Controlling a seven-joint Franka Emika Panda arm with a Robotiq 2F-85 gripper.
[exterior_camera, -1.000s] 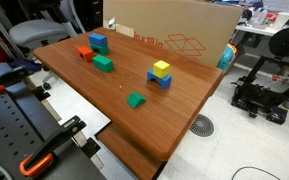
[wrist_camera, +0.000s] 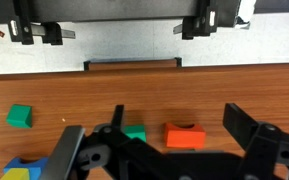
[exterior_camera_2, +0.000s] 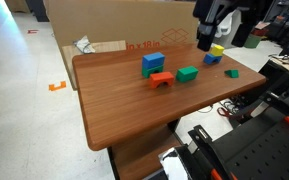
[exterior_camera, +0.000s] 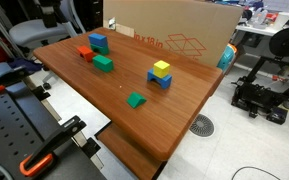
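Observation:
My gripper [exterior_camera_2: 227, 38] hangs open above the wooden table, with nothing between its fingers. In the wrist view its dark fingers [wrist_camera: 256, 138] frame a green block [wrist_camera: 135, 132] and a red block [wrist_camera: 184, 136] lying below on the table. Toward the table's other end, a yellow block [exterior_camera: 162, 69] rests on a blue arch-shaped block [exterior_camera: 159, 81]. A green triangular block [exterior_camera: 136, 100] lies apart, nearer the edge. Behind the red block, a blue block is stacked on a green block.
The wooden table [exterior_camera: 179, 105] has bare surface around the green triangle; its left part in exterior view 2 is also clear. A cardboard panel [exterior_camera: 189, 30] stands along the back edge. A black platform [exterior_camera: 19, 130] lies across a gap from the table.

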